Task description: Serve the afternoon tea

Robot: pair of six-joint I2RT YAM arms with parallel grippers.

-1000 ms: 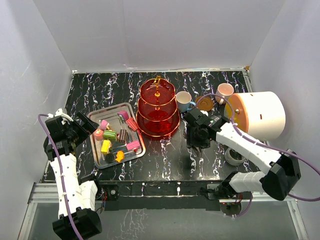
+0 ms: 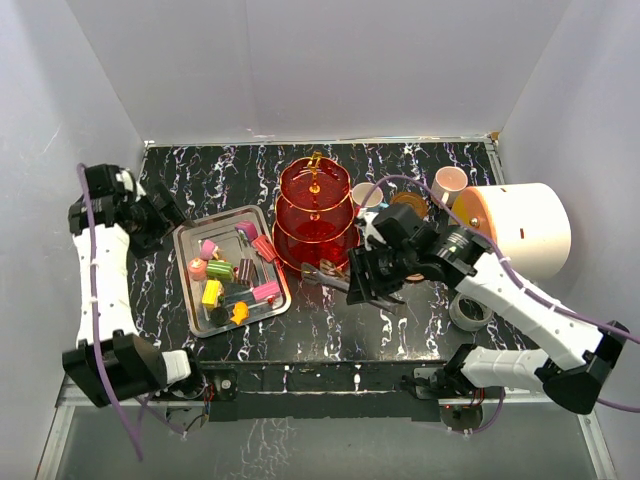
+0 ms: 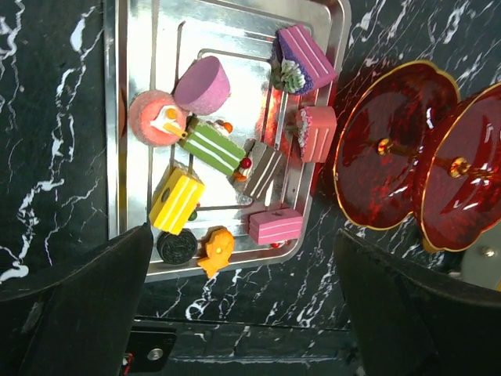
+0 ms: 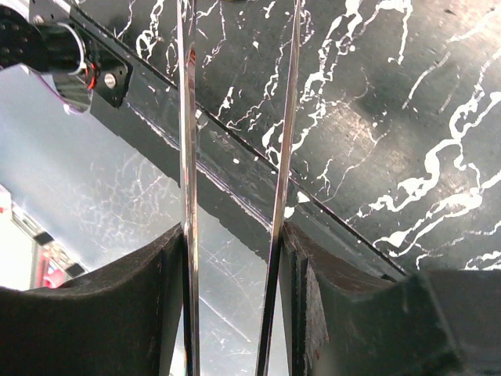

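On the metal tray (image 2: 185, 265) lie several toy cakes, among them a yellow slice (image 3: 177, 201), a green slice (image 3: 212, 149) and a pink slice (image 3: 275, 226). Beside it stands a red three-tier stand (image 2: 315, 222) with gold rims; its visible plates are bare. My left gripper (image 2: 168, 208) is open and empty at the tray's far left, its wrist view looking down on the cakes. Metal tongs (image 4: 189, 141) run between the fingers of my right gripper, which is shut on them. From above, their end (image 2: 322, 277) reaches close to the stand's lower right edge.
A cream canister (image 2: 525, 230) lies at the right, with a white cup (image 2: 449, 183) behind it and a roll of tape (image 2: 470, 312) in front. Another cup (image 2: 366, 194) stands right of the stand. The front middle of the marbled table (image 2: 325, 335) is clear.
The right arm has come left and forward, and the tongs have swung so their end points left toward the stand. My left gripper has drawn back left, away from the tray.
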